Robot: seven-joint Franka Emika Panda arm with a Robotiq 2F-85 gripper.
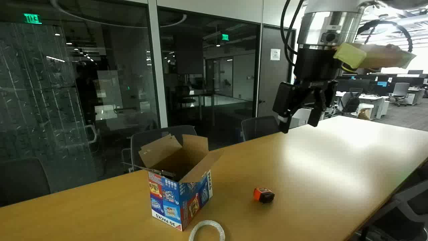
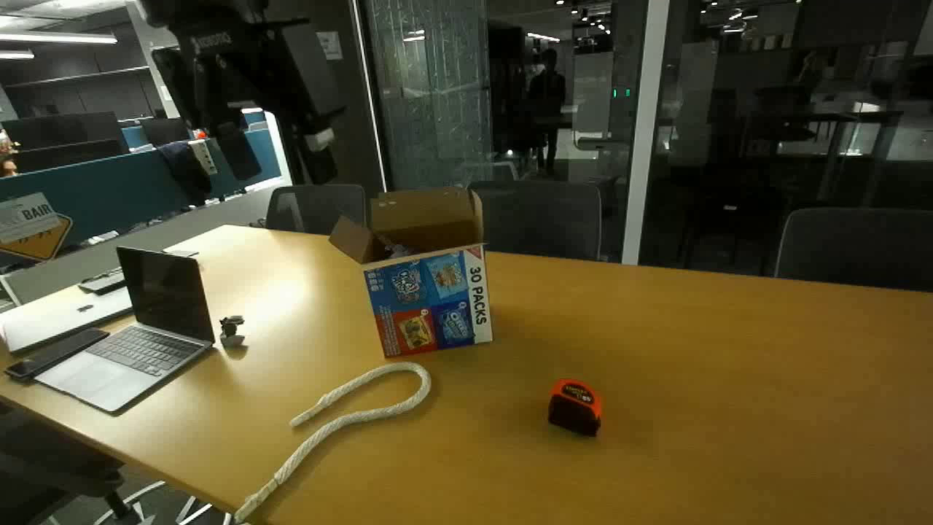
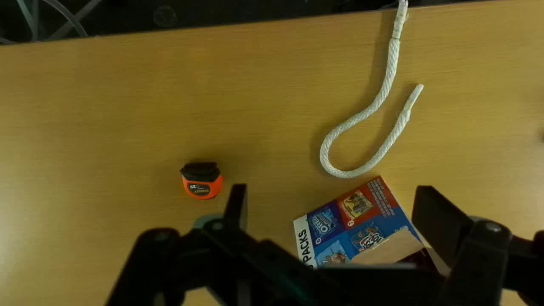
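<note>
High over the table, my gripper [image 1: 299, 128] stands open with nothing between its fingers; the wrist view shows the same wide gap in the gripper. A cardboard snack box [image 2: 430, 302] sits upright on the table, its top flaps raised. Something dark and metallic lies just inside its opening, too unclear to name. An orange and black tape measure [image 2: 574, 407] rests on bare wood to one side of the box. A white rope [image 3: 380, 99] lies in a loose U close by the box, touching neither it nor the tape measure. My gripper is apart from all of them.
A silver laptop [image 2: 131, 350] stands unfolded at one end of the table [image 2: 700, 376], with a dark phone-like item [image 2: 57, 353] beside it and a small black object [image 2: 232, 331] behind. Chairs [image 2: 538, 219] line the far edge. Around the tape measure the wood is clear.
</note>
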